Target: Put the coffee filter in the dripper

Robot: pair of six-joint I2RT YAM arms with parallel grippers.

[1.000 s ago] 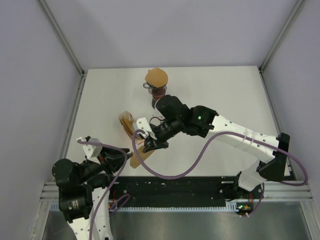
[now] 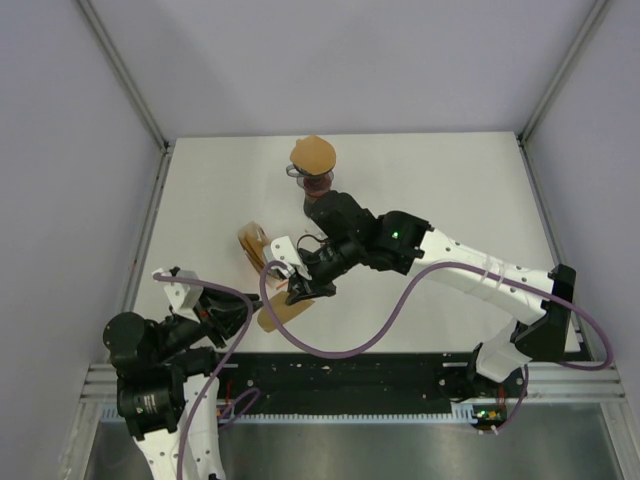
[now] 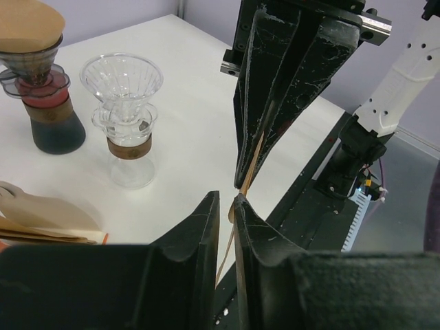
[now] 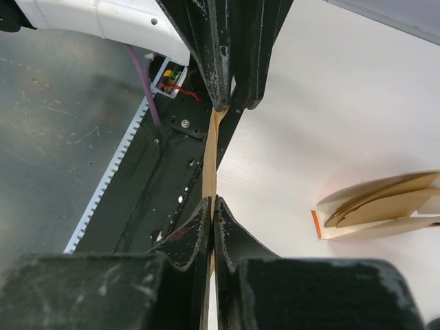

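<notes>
A brown paper filter [image 2: 282, 312] hangs edge-on between my grippers. My right gripper is shut on it. My left gripper is at its other edge; in its own view the fingertips stand slightly apart beside the paper, and in the right wrist view they sit at the filter's top end. The glass dripper [image 3: 121, 82] rests on a clear carafe. Beside it a second dripper [image 3: 38, 72] with a red ring holds brown paper on a dark carafe.
A stand of more filters [image 4: 375, 206] lies left of centre on the white table [image 2: 450, 170]. The table's front edge, with a dark rail, runs below the grippers.
My left gripper has shifted very slightly away from the right one; the right arm is almost unchanged.
</notes>
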